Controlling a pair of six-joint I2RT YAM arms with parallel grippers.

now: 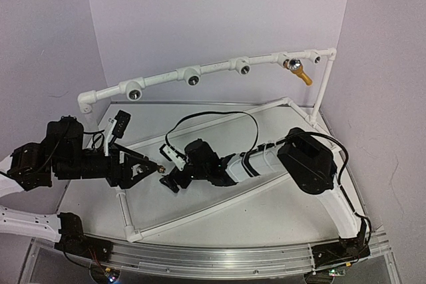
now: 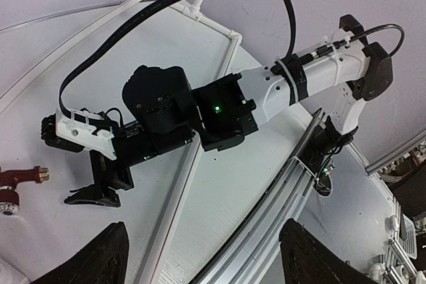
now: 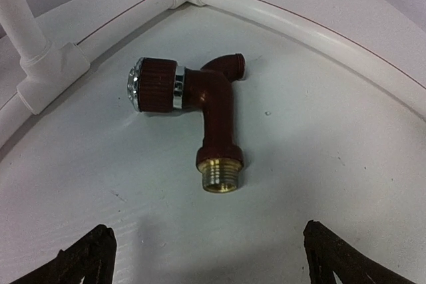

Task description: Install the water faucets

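Observation:
A dark red faucet (image 3: 216, 111) with a silver-faced knob and brass thread lies on the board in the right wrist view. My right gripper stands open short of the thread end, nothing between its fingers. The same faucet (image 2: 20, 179) shows at the left edge of the left wrist view. From above, only its brass end (image 1: 161, 169) is clear, beside my left gripper's arm. My left gripper is open and empty. An orange faucet (image 1: 301, 75) hangs at the fourth outlet from the left on the white pipe (image 1: 156, 80).
Other outlets on the raised pipe, such as the leftmost fitting (image 1: 134, 90), are bare. A white pipe frame (image 1: 213, 209) lies along the board. Both grippers are close together at the board's left-middle; my right arm reaches across the right part of the board (image 1: 293, 211).

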